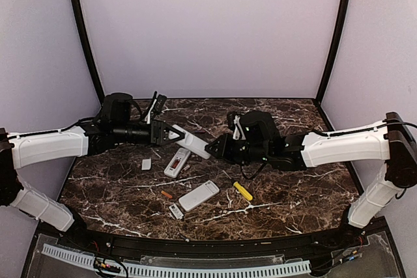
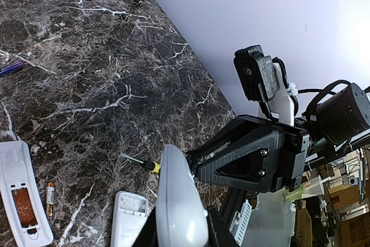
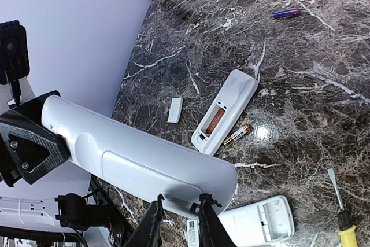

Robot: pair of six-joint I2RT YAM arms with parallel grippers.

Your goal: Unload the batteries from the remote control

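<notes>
A white remote (image 1: 192,141) is held in the air between both arms, spanning diagonally in the right wrist view (image 3: 133,154). My left gripper (image 1: 172,135) is shut on its upper-left end. My right gripper (image 1: 215,148) is at its lower-right end, fingers closed on that end. On the table below lies another white remote with an open, empty compartment with a brown floor (image 3: 215,121). Loose beside it lies a silver-and-copper battery (image 3: 237,135); a purple battery (image 3: 285,13) lies farther back.
Another white device (image 1: 199,196) with an open compartment lies at the front, with a small light item (image 1: 176,211) beside it. A yellow screwdriver (image 1: 243,191) lies to the right, a white cover (image 1: 146,165) to the left. The back right of the table is mostly clear.
</notes>
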